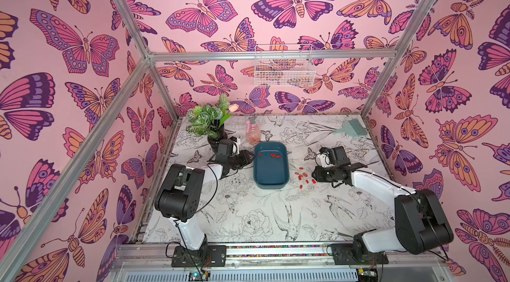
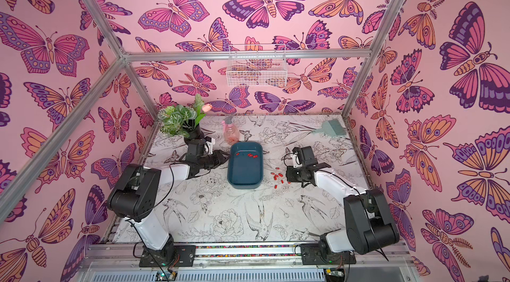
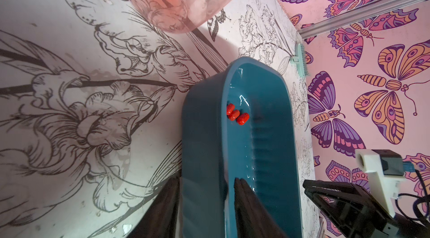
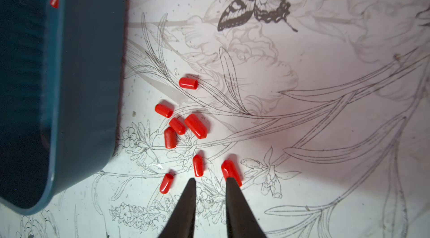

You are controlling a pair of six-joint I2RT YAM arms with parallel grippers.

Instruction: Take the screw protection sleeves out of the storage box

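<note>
A dark teal storage box [image 1: 270,173] stands mid-table with a few red sleeves [image 3: 242,118] in its back part. Several more red sleeves [image 4: 195,126] lie loose on the table right of it. My left gripper hangs at the box's left wall, fingers apart either side of the near part of that wall, nothing visibly gripped. My right gripper is over the table right of the box, just beside the loose sleeves, fingers apart with nothing seen between them.
A potted plant [image 1: 207,119] and a pink bottle [image 1: 253,133] stand behind the left gripper. A mint hand brush [image 1: 350,128] lies at the back right. The front of the table is clear.
</note>
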